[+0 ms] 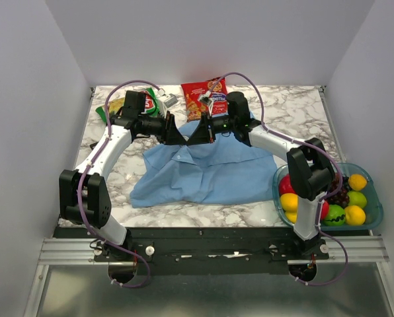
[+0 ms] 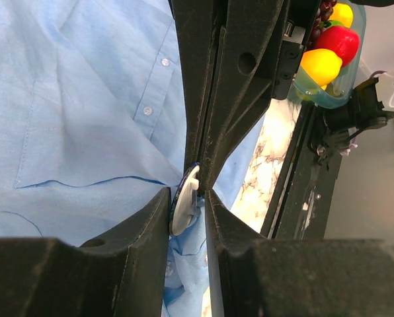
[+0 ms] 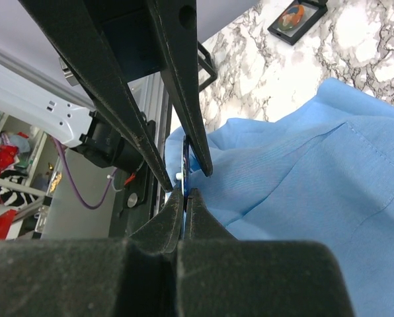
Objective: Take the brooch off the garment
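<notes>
The brooch (image 2: 184,205), a pale disc with a white catch, stands on edge at the fold of the blue shirt (image 2: 65,125). My left gripper is part open, one finger on each side of the brooch. In the right wrist view the brooch (image 3: 186,156) shows as a thin dark edge, its lower end between the fingertips of my right gripper, which is shut on it. There the left gripper's fingers (image 3: 196,142) stand apart around it. Whether the pin is still through the cloth cannot be seen. From above, the grippers hide the brooch on the shirt (image 1: 210,178).
A black box (image 3: 295,20) with an orange item lies on the marble table. Snack bags (image 1: 197,98) stand at the back, and a bowl of fruit (image 1: 378,210) is at the right. Both grippers are tip to tip, with little room between them.
</notes>
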